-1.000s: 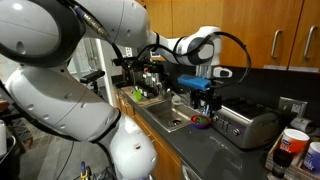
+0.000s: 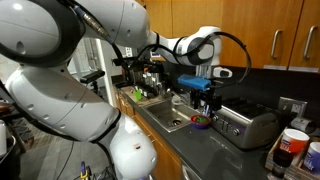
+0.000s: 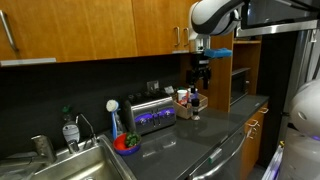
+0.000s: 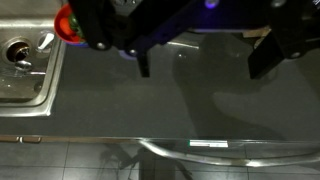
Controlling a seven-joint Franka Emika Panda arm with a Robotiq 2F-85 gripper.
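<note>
My gripper is open in the wrist view, its two dark fingers well apart above the bare grey counter [image 4: 185,100]. Nothing shows between them. A red and blue bowl [image 4: 66,26] with something green in it appears at the upper left of that view, beside the sink. In exterior view 2 the same bowl [image 3: 127,143] stands between sink and toaster [image 3: 152,114]. The arm [image 2: 85,100] reaches over the counter in exterior view 1, with its fingers hard to make out there.
The metal sink [image 4: 45,103] lies left of the clear counter stretch. A cardboard box [image 3: 202,101] with several items stands in the back corner. Canisters with red and blue labels [image 2: 292,145] show at the right of exterior view 1. Wooden cabinets [image 3: 100,32] hang above.
</note>
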